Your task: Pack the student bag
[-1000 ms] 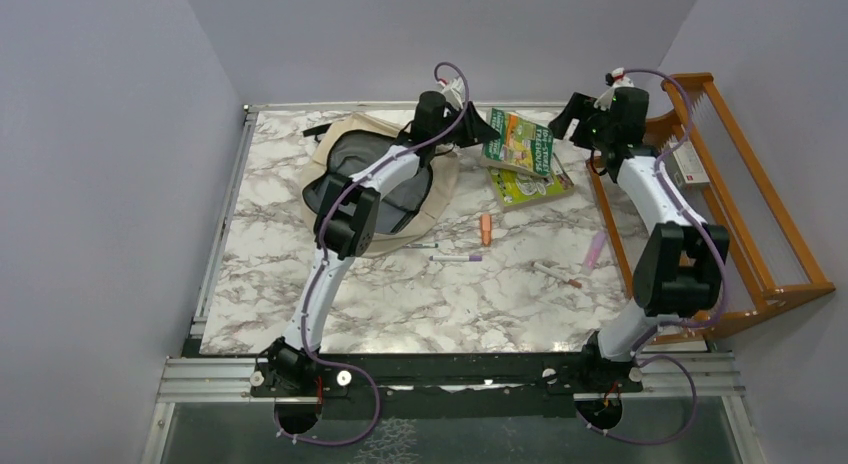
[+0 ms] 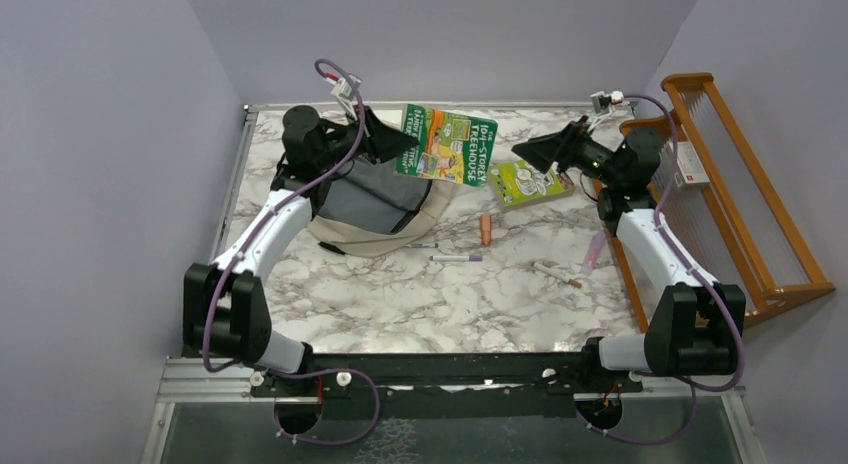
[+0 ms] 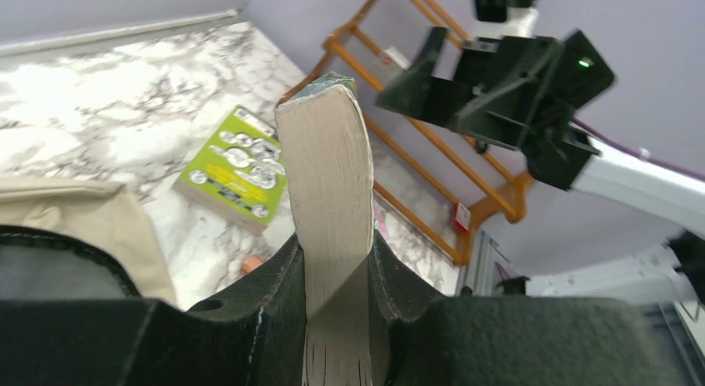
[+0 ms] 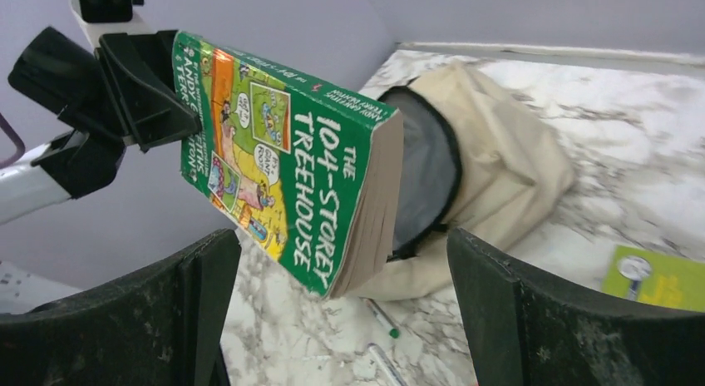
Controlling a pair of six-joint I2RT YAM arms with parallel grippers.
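A thick green book titled The 104-Storey Treehouse (image 2: 450, 145) hangs in the air over the right side of the open beige and grey bag (image 2: 365, 206). My left gripper (image 2: 408, 144) is shut on the book's left edge; in the left wrist view the book's pages (image 3: 326, 178) rise upright between the fingers. On the table lies a yellow-green book (image 2: 528, 183), right of the bag. My right gripper (image 2: 528, 156) hovers above that book's right part, open and empty. In the right wrist view its two fingers (image 4: 179, 311) stand wide apart.
An orange item (image 2: 486, 230), a purple-ended marker (image 2: 456, 258), a dark pen (image 2: 420, 246), a brown-ended marker (image 2: 556, 274) and a pink item (image 2: 594, 251) lie on the marble table. A wooden rack (image 2: 745, 184) holding a white box (image 2: 690, 166) stands at the right. The table's front is clear.
My left gripper has lifted the green book off the yellow-green one and carried it left to the bag. My right gripper has moved a little left and lower in view.
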